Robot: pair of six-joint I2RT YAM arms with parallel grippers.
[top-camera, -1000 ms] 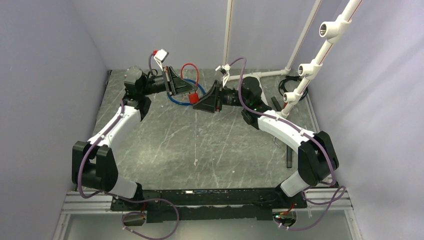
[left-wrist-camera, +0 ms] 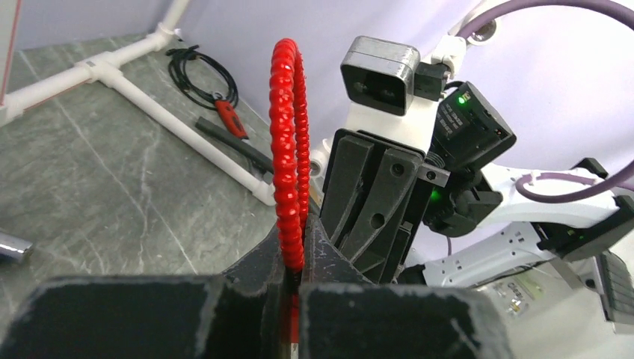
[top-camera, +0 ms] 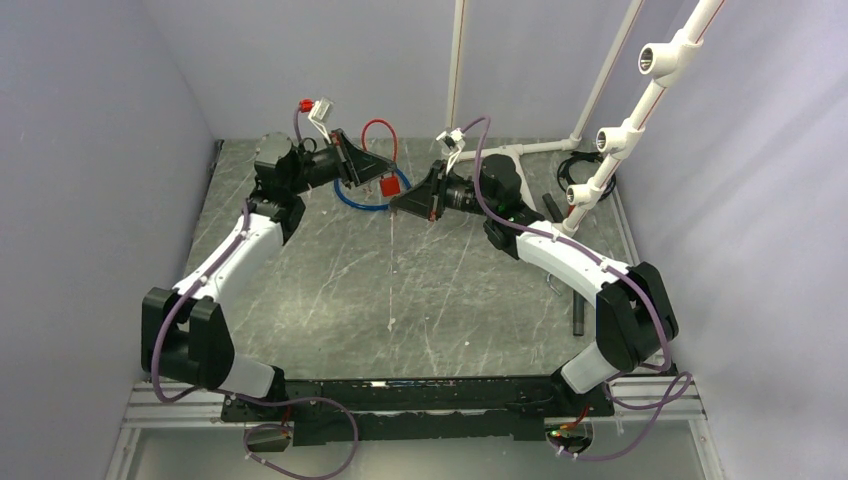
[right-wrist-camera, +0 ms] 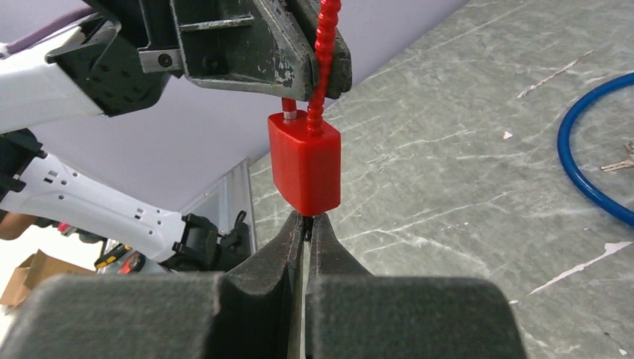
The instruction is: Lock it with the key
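Note:
A padlock with a red body (right-wrist-camera: 305,161) and a long red beaded cable shackle (left-wrist-camera: 284,142) is held above the table. My left gripper (top-camera: 390,168) is shut on the shackle just above the body. In the right wrist view, one cable end, with a silver collar, meets the body's top; whether it is seated is unclear. My right gripper (top-camera: 394,204) is shut, its fingertips (right-wrist-camera: 324,243) right beneath the lock body. A tiny dark piece shows between the lock's underside and these tips; I cannot tell whether it is a key.
A blue ring-shaped cable (right-wrist-camera: 570,146) lies on the grey table (top-camera: 330,290) with metal keys (right-wrist-camera: 626,158) inside it. White pipes (top-camera: 545,147) frame the right and back. A coiled black cable (top-camera: 582,175) lies at the back right. The front of the table is clear.
Both grippers and the lock have shifted slightly, the red body moving a little right and up in the top view. The right gripper's wrist looks slightly rotated.

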